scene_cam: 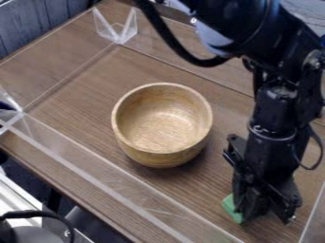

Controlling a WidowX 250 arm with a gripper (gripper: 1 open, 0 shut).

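My black gripper [254,195] is low at the lower right, down over a small green object [233,207] that is mostly hidden behind it; only a sliver of green shows at its left. Whether the fingers stand open or shut on it cannot be made out. A wooden bowl [162,128] sits upright to the left of the gripper, apart from it.
The wooden table [83,95] is clear left of and behind the bowl. Clear plastic edging runs along the left and near sides. A dark cable and pale hardware lie beyond the table at the lower left.
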